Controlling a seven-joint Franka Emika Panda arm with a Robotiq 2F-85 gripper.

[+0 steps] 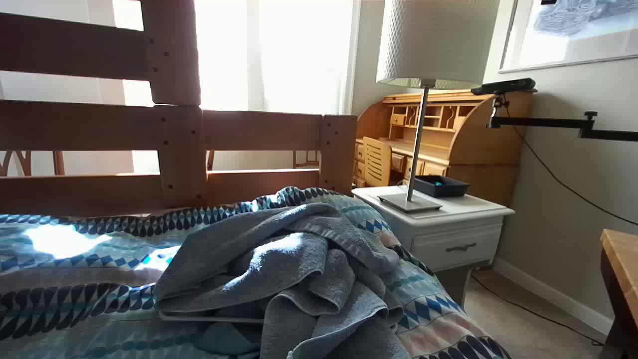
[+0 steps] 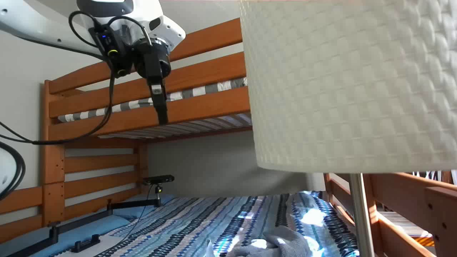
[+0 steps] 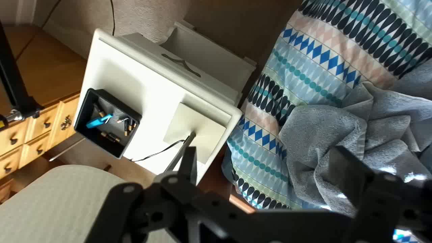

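High over the bed's edge and the nightstand, my gripper is open, its two fingers wide apart and nothing between them. Below the right finger in the wrist view lies a crumpled grey towel on the patterned bedding; exterior view 1 shows the towel heaped near the bed's corner. On the white nightstand sits a black tray holding a blue item and several small batteries. Exterior view 2 has the gripper well above the bed, seen side-on.
A lamp stands on the nightstand; its pole rises near my left finger, and its wide shade is close to the arm. A bunk rail runs behind. Camera arms reach in. The bedding beside the towel is clear.
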